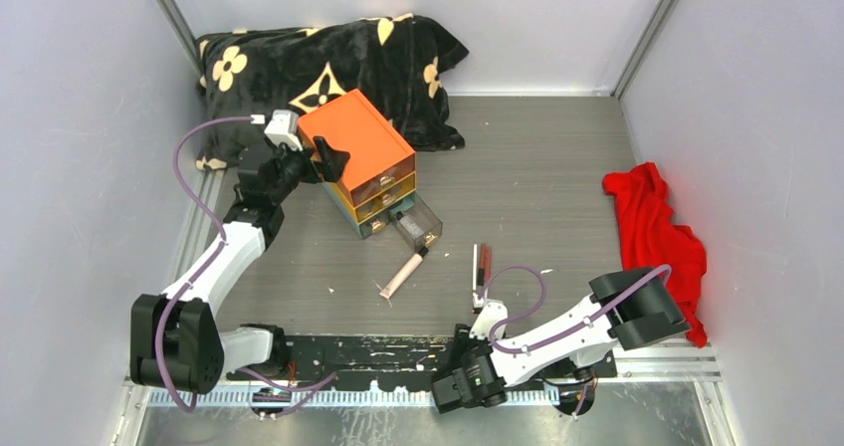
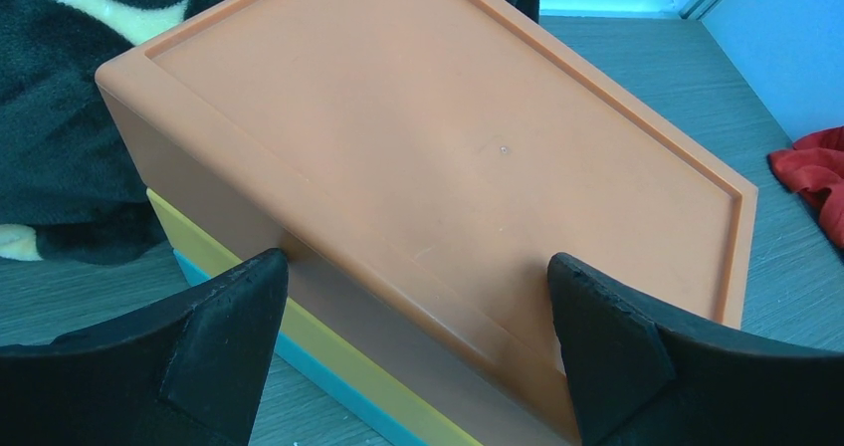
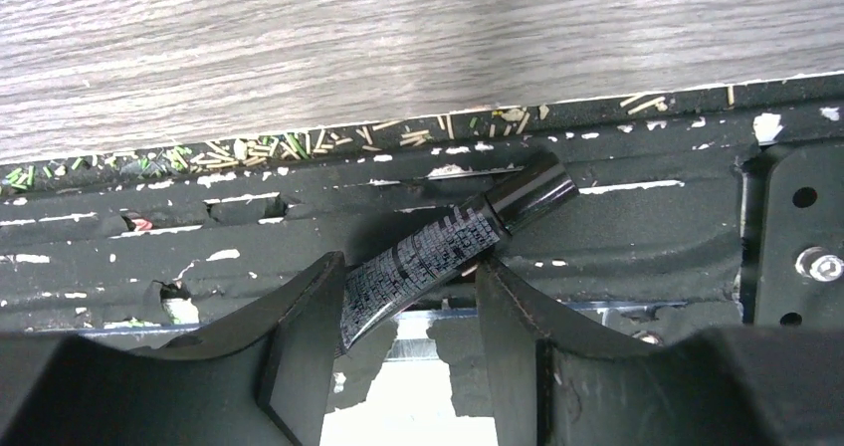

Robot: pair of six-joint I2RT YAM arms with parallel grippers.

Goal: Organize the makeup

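An orange-topped drawer box with yellow and teal tiers stands at back left, a clear lower drawer pulled out. My left gripper straddles the top's left edge. In the right wrist view, a dark tube with a black cap lies diagonally on the torn black front strip, between and at the fingertips of my part-open right gripper; whether it is gripped is unclear. A beige tube lies before the drawer, and several slim pencils lie to its right.
A black patterned blanket lies behind the box. A red cloth lies along the right wall. The table is clear at back right.
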